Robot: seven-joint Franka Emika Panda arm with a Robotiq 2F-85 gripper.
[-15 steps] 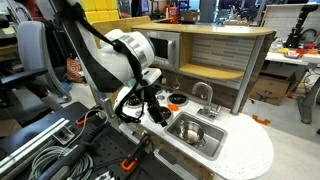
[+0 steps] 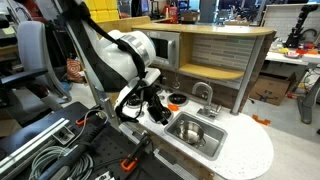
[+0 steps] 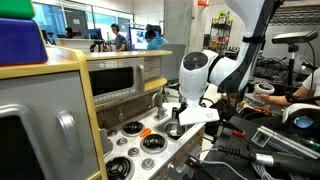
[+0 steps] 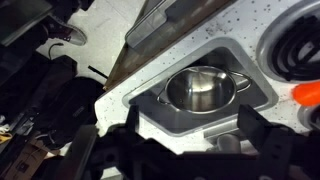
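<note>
A shiny steel pot with two side handles (image 4: 201, 90) sits in the sink basin (image 4: 254, 97), and it looks empty from above. The same pot (image 2: 190, 131) shows in the first exterior view. My gripper is open, its dark fingers apart at the lower edge of the wrist view with nothing held between them. From outside, the gripper (image 2: 156, 112) hangs over the counter to the left of the sink, apart from the pot. In the second exterior view the arm partly covers the sink area.
An orange item (image 4: 305, 93) lies beside the black stove coils (image 4: 296, 48). A curved faucet (image 2: 205, 95) rises behind the sink. The white counter (image 2: 245, 145) right of the sink is clear. A microwave (image 3: 116, 84) stands at the back.
My arm has shifted and turned slightly at the wrist, with the gripper a little nearer the sink. The pot has stayed where it was in the basin.
</note>
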